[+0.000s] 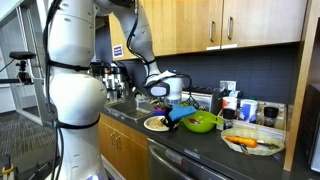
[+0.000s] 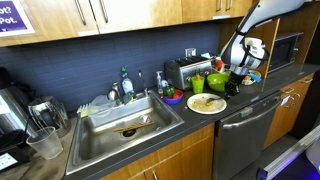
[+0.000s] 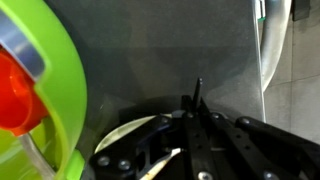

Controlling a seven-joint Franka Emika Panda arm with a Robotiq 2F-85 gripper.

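Low over the dark counter, my gripper is between a white plate and a green bowl. In the wrist view the black fingers are together at the bottom, and a thin dark thing sticks out from between them; what it is I cannot tell. The pale plate shows partly behind the gripper. At the left of that view the green bowl holds something red. Exterior view 2 shows the plate with yellowish food on it.
A basket with a carrot lies on the right of the counter. Cups and jars line the back wall. The toaster stands behind the bowl, the sink to the left. Bare counter shows beside the bowl.
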